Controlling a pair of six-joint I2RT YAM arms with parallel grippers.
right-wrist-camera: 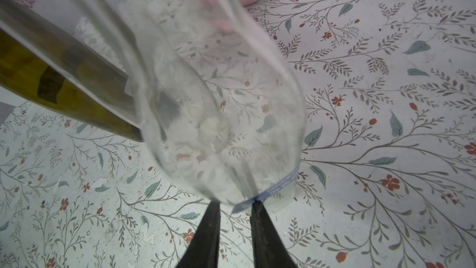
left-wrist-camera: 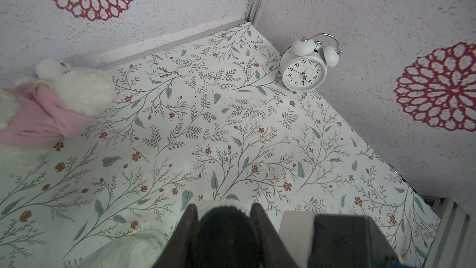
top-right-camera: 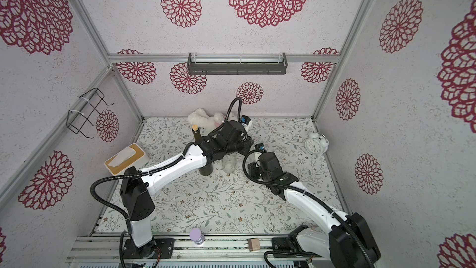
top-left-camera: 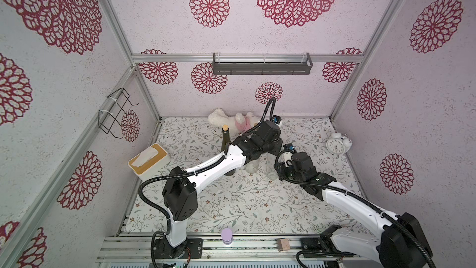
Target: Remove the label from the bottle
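A clear, see-through bottle [top-left-camera: 271, 169] stands below my left gripper, partly hidden by both arms. In the left wrist view that gripper is shut on a dark round top [left-wrist-camera: 227, 235]. Across the right wrist view the clear bottle [right-wrist-camera: 267, 119] looms large and blurred, with a bluish strip [right-wrist-camera: 277, 186], perhaps the label's edge, along its lower end. My right gripper is just under that end, its fingers parted and nothing clearly between them. One fingertip is close to the strip; whether they touch cannot be told.
To the left stand a dark corked bottle [top-left-camera: 225, 136] and another clear object [top-right-camera: 229, 163]. A white plush toy [left-wrist-camera: 81, 86] in pink lies behind, a white alarm clock [left-wrist-camera: 304, 72] at back right, a tissue box [top-left-camera: 148, 161] at left. The front table is clear.
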